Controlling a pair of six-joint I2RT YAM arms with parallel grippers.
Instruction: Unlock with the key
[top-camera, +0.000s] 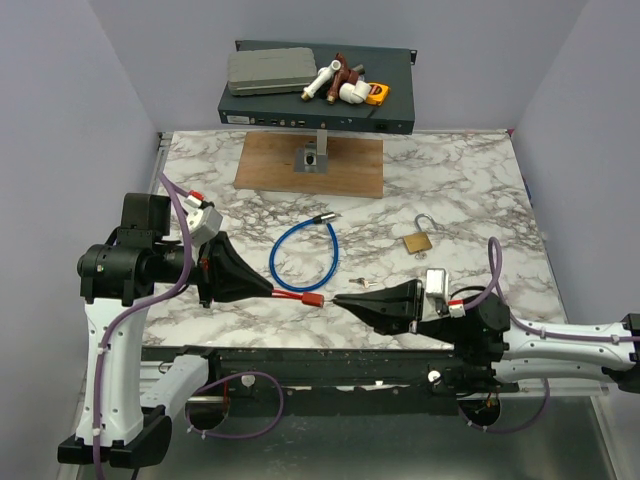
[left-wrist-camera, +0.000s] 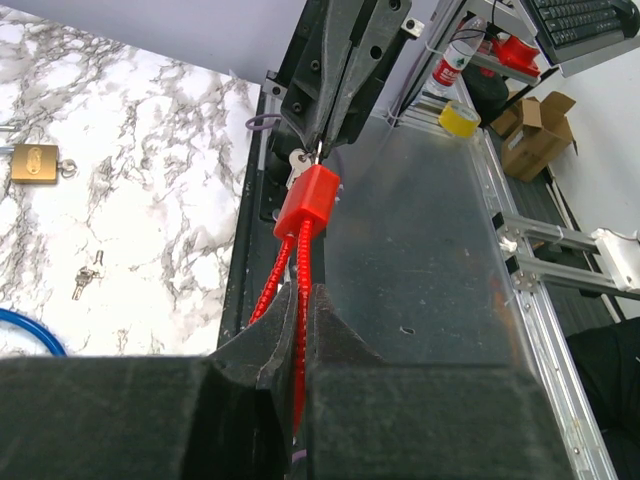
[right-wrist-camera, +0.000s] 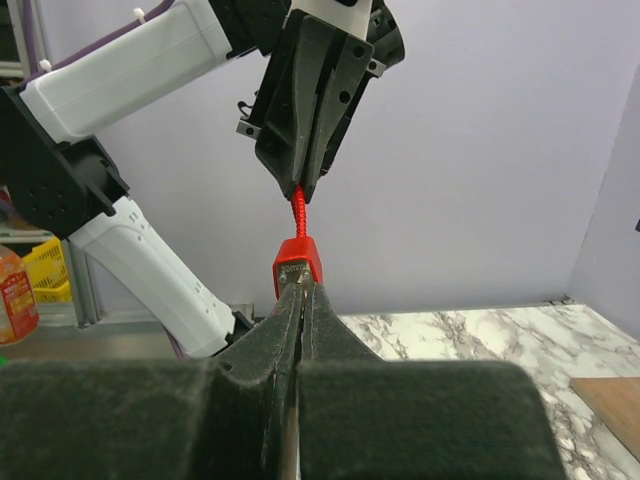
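A red lock body (top-camera: 312, 298) on a red braided cable hangs between the grippers. My left gripper (top-camera: 271, 293) is shut on the cable (left-wrist-camera: 302, 260). My right gripper (top-camera: 337, 298) is shut at the metal end of the red lock; in the left wrist view a small key (left-wrist-camera: 298, 160) shows at its fingertips, beside the red body. Whether the key is inside the lock is unclear. A brass padlock (top-camera: 417, 242) with a shackle and small loose keys (top-camera: 360, 282) lie on the marble table.
A blue cable lock (top-camera: 332, 250) lies in mid-table. Behind it are a wooden board (top-camera: 255, 165) and a dark equipment case (top-camera: 250, 110) with assorted items on top. The right part of the marble is mostly clear.
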